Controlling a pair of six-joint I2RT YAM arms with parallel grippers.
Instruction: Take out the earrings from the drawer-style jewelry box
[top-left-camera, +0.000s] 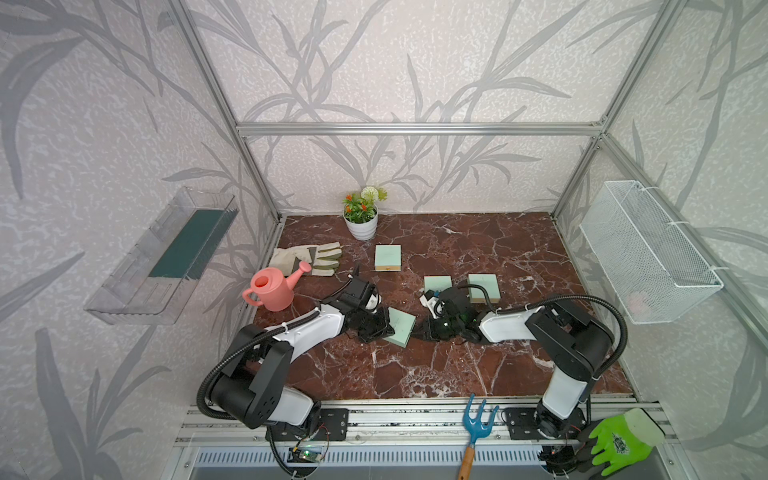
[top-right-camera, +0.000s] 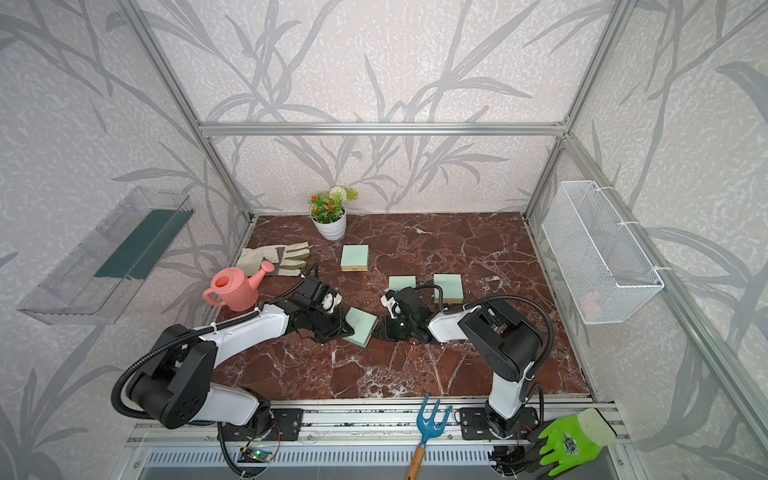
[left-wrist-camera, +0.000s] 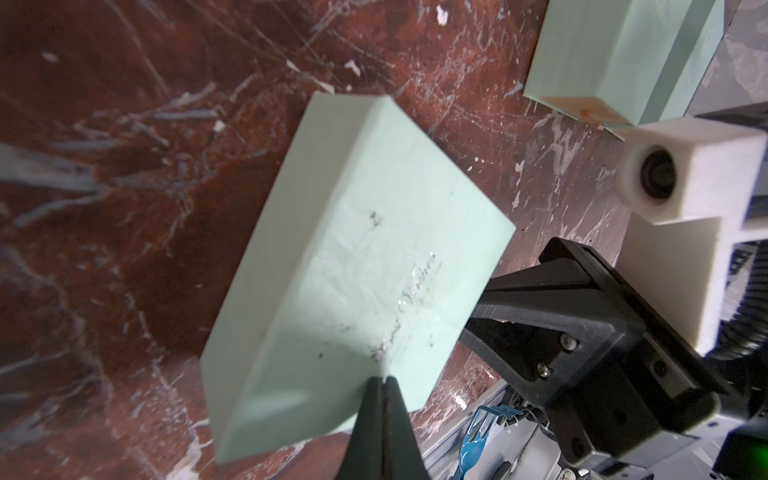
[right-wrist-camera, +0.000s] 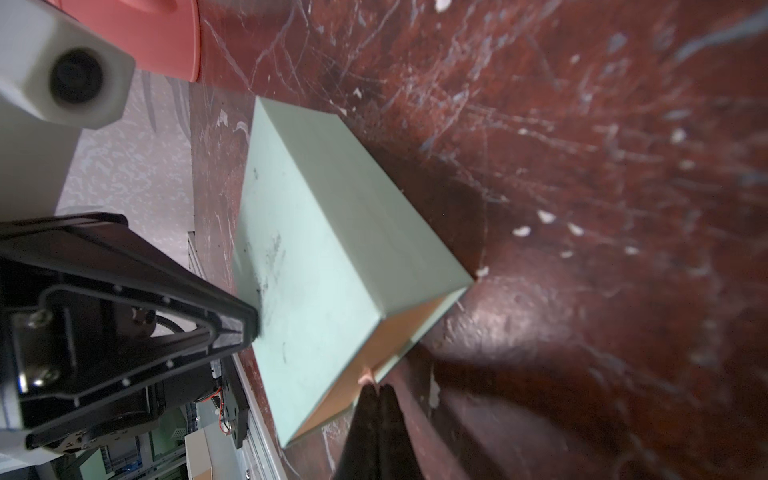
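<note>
A pale green jewelry box (top-left-camera: 401, 326) sits skewed on the table between my two arms. Its tan drawer front (right-wrist-camera: 404, 332), with a small pinkish pull tab (right-wrist-camera: 365, 376), faces my right gripper. That gripper is shut with its tips right at the tab; whether the tab is pinched between them cannot be made out. On the opposite side, my left gripper is shut, its tips at the box top (left-wrist-camera: 384, 264) near the edge, nothing visible between them. The drawer looks closed, and no earrings show in any view.
Other pale green boxes stand behind: one at back centre (top-left-camera: 388, 257) and two behind the right arm (top-left-camera: 437, 283). A pink watering can (top-left-camera: 272, 289), gloves (top-left-camera: 320, 257) and potted flowers (top-left-camera: 362, 225) occupy the left and back. At the front of the table are a blue hand rake and a bright green glove.
</note>
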